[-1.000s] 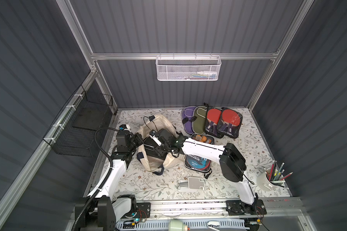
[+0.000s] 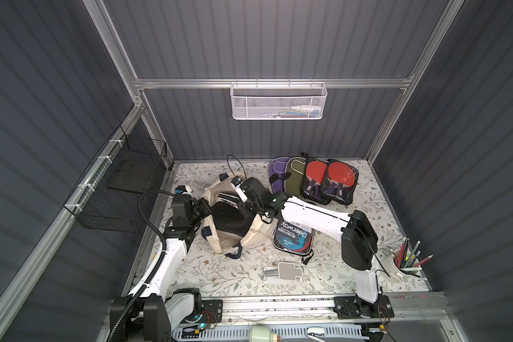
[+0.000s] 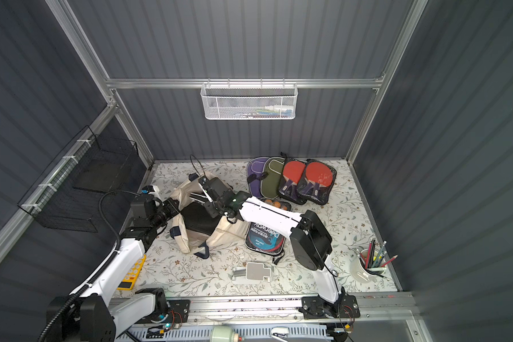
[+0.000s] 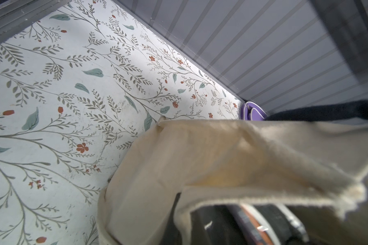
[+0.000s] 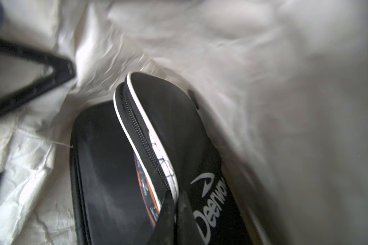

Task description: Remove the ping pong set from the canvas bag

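Note:
The cream canvas bag (image 2: pixel 222 242) lies open at center-left, holding black Deerway cases (image 5: pixel 100 171); one has white piping and a zipper (image 5: pixel 200 183). My right gripper reaches down into the bag from above, shut, its fingertips at the piped case's rim; whether fabric is between them is unclear. My left gripper (image 2: pixel 205 206) is at the bag's left rim; in the left wrist view the canvas covers its fingertips, and its fingers are hard to see.
A Deerway case (image 2: pixel 293 236) lies right of the bag. Purple (image 2: pixel 277 168), green and red paddle cases stand at the back right. A pen cup (image 2: pixel 393 268) is front right; a grey stand (image 2: pixel 289 272) is at the front.
My right gripper and arm have risen and moved toward the back of the bag, uncovering more of the black case. My left arm has not visibly moved.

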